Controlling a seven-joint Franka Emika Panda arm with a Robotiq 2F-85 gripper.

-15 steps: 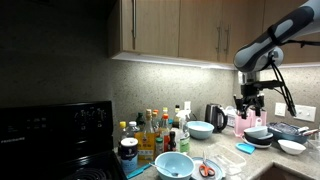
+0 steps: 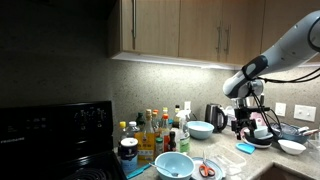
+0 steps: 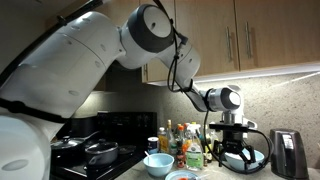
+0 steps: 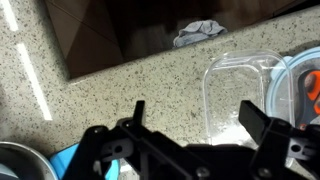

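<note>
In the wrist view my gripper stands open over the speckled counter (image 4: pixel 165 85), its two dark fingers wide apart with nothing between them. A clear plastic container (image 4: pixel 232 85) lies on the counter by the right finger, which covers part of it. Beside it is a light blue rimmed plate (image 4: pixel 291 68) with orange-handled scissors (image 4: pixel 313 88) on it, cut off by the frame edge. A blue item (image 4: pixel 68 160) shows at the lower left, next to a metal pan or bowl (image 4: pixel 22 158).
A light blue bowl (image 2: pixel 175 165) and several bottles (image 2: pixel 152 137) stand left of the arm. White bowls (image 2: pixel 291 147) and a dark kettle (image 2: pixel 214 115) are near it. Upper cabinets (image 2: pixel 180 28) hang above. In the wrist view, crumpled cloth or plastic (image 4: pixel 199 33) lies beyond the counter edge.
The arm has come down and moved left, with the gripper now lower, near the dishes. The objects on the counter look unmoved.
</note>
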